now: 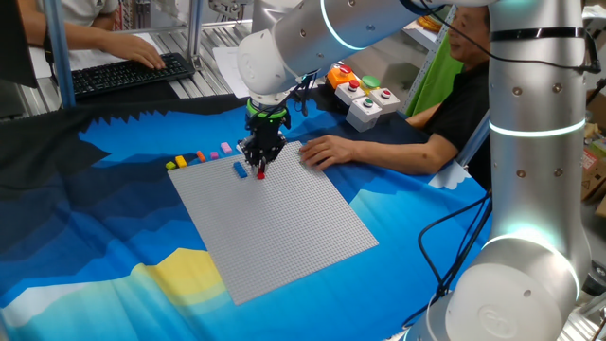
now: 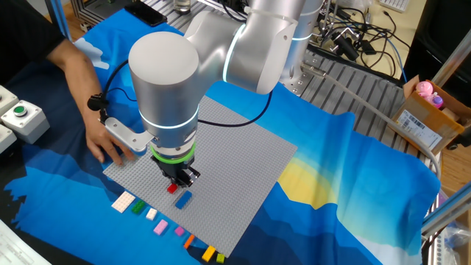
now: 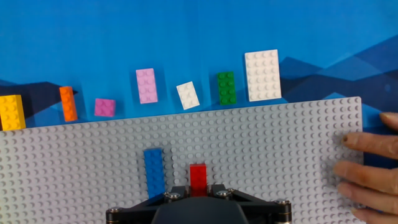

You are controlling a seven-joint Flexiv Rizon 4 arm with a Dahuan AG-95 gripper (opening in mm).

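Observation:
A red brick (image 3: 198, 177) is between the fingertips of my gripper, which looks shut on it, one finger close against each side. The brick is at the grey studded baseplate (image 3: 267, 149); whether it is seated on the studs cannot be told. Just left of it in the wrist view, a blue brick (image 3: 154, 171) lies lengthwise on the plate, a small gap apart. In exterior view 2 the gripper (image 2: 179, 181) points down over the plate, with the red brick (image 2: 172, 188) under it and the blue brick (image 2: 184, 199) alongside.
Off the plate's edge lie loose bricks: large white (image 3: 263, 75), green (image 3: 227, 88), small white (image 3: 188, 95), pink (image 3: 147, 86), magenta (image 3: 104, 107), orange (image 3: 68, 104) and yellow (image 3: 12, 112). A person's hand (image 3: 373, 162) rests on the plate's corner. Much of the plate is bare.

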